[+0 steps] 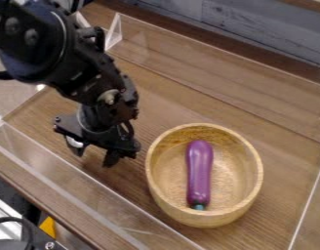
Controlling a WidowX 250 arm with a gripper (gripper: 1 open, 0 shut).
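Observation:
My black gripper [100, 145] is low over the wooden tray floor, left of a pale wooden bowl [171, 176]. A small light-coloured thing shows at the gripper's left finger, mostly hidden; I cannot tell what it is, or clearly see the gap between the fingers. A purple eggplant [198, 171] lies inside the bowl.
The bare tray floor [254, 107] is clear behind and right of the bowl. The tray's edge runs along the lower left, and a grey wall [241, 34] stands at the back.

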